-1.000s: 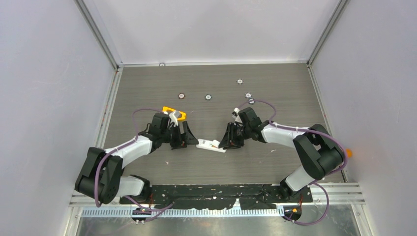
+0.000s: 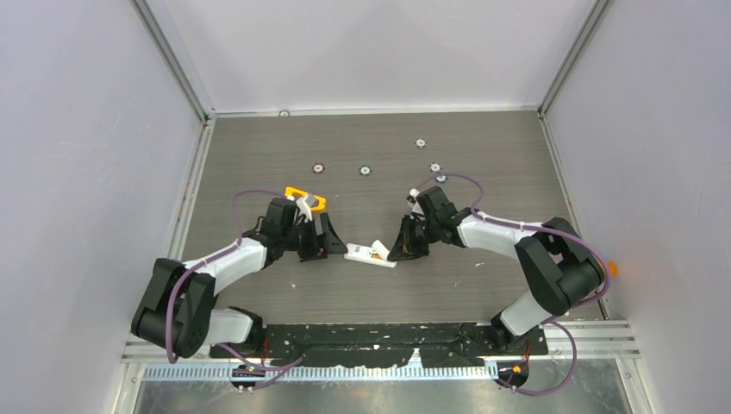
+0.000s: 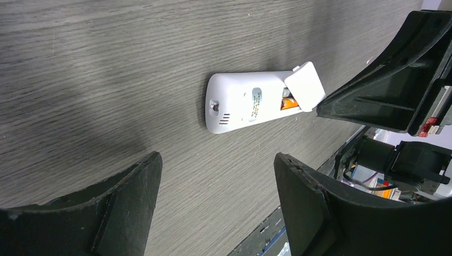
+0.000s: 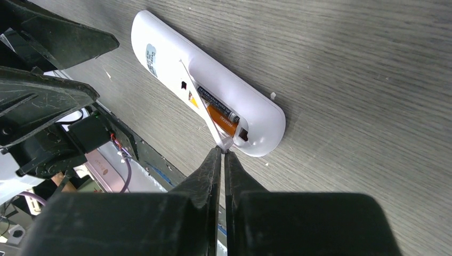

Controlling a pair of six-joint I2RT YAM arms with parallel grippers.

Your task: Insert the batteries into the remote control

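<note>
The white remote [image 2: 362, 257] lies on the table between the two grippers, its compartment exposing batteries, orange [image 4: 224, 120] and dark [image 4: 213, 98]. My right gripper is shut on the white battery cover [image 3: 304, 87], which is raised and tilted above the compartment. My left gripper stands open beside the remote, nothing between its fingers.
A yellow object [image 2: 302, 191] lies behind the left gripper. Several small round discs [image 2: 365, 171] sit across the back of the grey table [image 2: 379, 297]. The front middle of the table is clear.
My right gripper has shifted slightly, and the cover appears more raised, with more of the orange battery showing in the top view. The left arm has stayed in place.
</note>
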